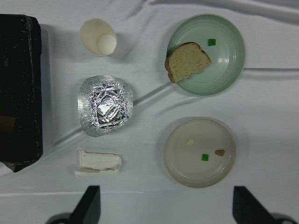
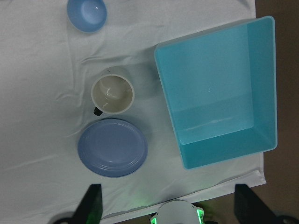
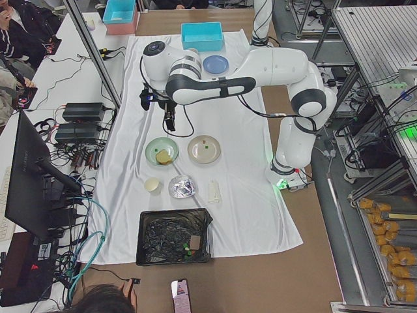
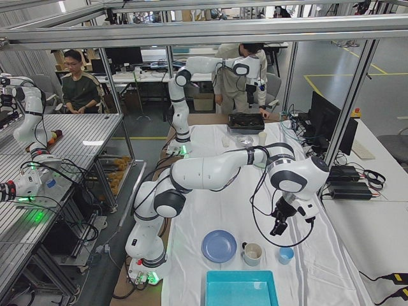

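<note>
In the left wrist view my left gripper is open over a green plate (image 1: 219, 74) with bread (image 1: 187, 63) and a green bit, a beige plate (image 1: 187, 168) with small bits, a paper cup (image 1: 98, 37), crumpled foil (image 1: 105, 105) and a white wrapper (image 1: 98, 161). My right gripper, also open, is over a blue plate (image 2: 112, 147), a mug (image 2: 112, 93), a small blue bowl (image 2: 86, 11) and a cyan bin (image 2: 210, 79). Both grippers hang above the cloth, apart from these items.
A black bin lined with plastic (image 3: 163, 235) stands at one end of the white-clothed table. A monitor (image 3: 26, 176) and cables line one side, a metal bench (image 3: 378, 52) the other. Bare cloth lies between the two groups of dishes.
</note>
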